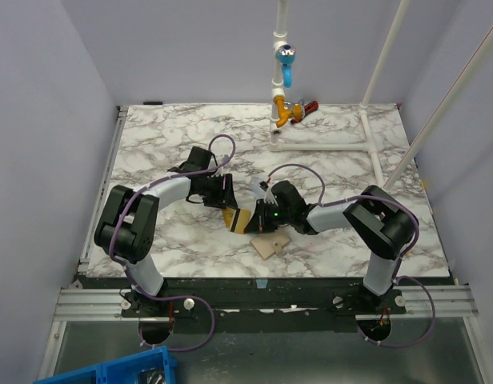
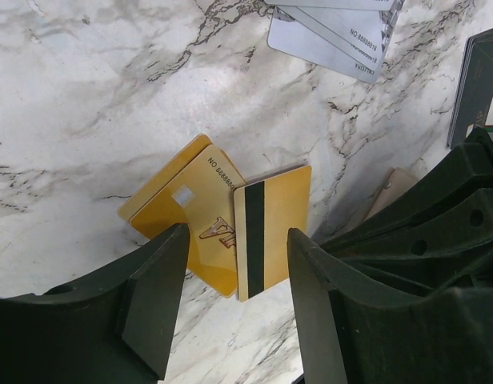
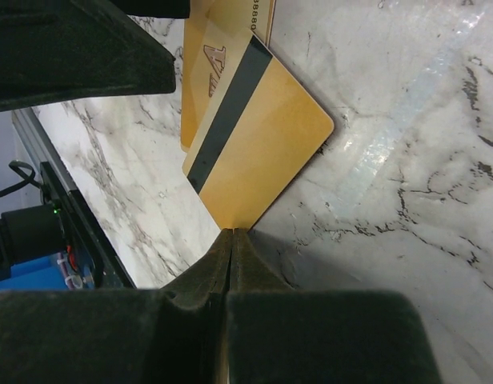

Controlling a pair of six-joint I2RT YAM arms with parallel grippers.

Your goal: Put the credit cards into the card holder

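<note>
Gold cards lie on the marble table: a striped one (image 2: 277, 224) and others (image 2: 192, 200) beside and partly under it. My open left gripper hovers above them. In the right wrist view, my shut right gripper has its tips at the edge of the striped card (image 3: 262, 144). Silver cards (image 2: 330, 44) lie further off, with a dark flat object (image 2: 470, 88) to their right. A beige flat piece (image 1: 264, 246) lies near the front edge; I cannot tell which object is the holder.
White pipework (image 1: 326, 147) with valves stands at the back. A blue bin (image 1: 130, 368) sits below the front edge. The table's back left is clear.
</note>
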